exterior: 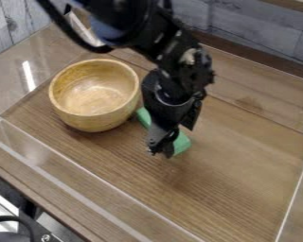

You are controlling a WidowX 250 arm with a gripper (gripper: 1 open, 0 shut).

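My gripper (169, 128) hangs low at the middle of the camera view, open, right over a green block (177, 144) that lies on the wooden table. Its black body hides part of the block. Whether the fingertips touch the block I cannot tell.
A light wooden bowl (91, 83) sits left of the gripper, close to it. The table (242, 170) is clear to the right and in front. A black cable (15, 222) shows at the lower left beyond the table's edge.
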